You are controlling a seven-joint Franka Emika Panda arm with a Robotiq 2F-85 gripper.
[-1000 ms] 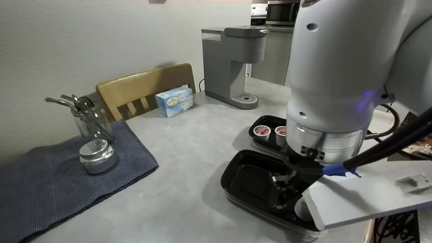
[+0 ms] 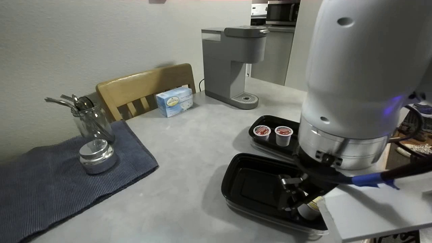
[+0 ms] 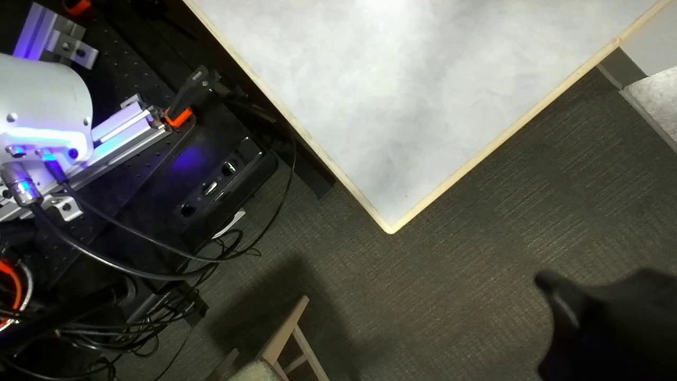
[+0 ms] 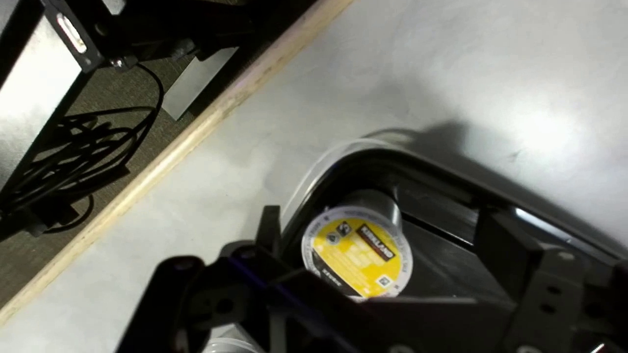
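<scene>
A coffee pod with a yellow-printed lid [image 4: 359,253] lies in one end of the front black tray [image 4: 377,154]. In the wrist view my open gripper is over that tray end, with the pod between its spread fingers, closer to the left one; contact cannot be told. Exterior view 1 has the gripper [image 2: 297,194] low inside the tray, the pod [image 2: 309,210] partly hidden behind it. Two pods with red-printed lids, one left [image 2: 262,131] and one right [image 2: 283,135], sit in the rear black tray [image 2: 259,144].
A grey coffee maker [image 2: 222,64] stands at the back beside a blue tea box [image 2: 174,102]. Leftward, a blue mat [image 2: 73,178] bears a silver-lidded jar [image 2: 97,157] and a glass of spoons [image 2: 92,121]. The table middle is bare. The wooden table edge [image 4: 176,156] runs close to the tray.
The arm has moved right and the gripper slightly right and down in exterior view 1. The rear tray's right pod and the front pod's yellow lid show more. The front tray has shifted slightly.
</scene>
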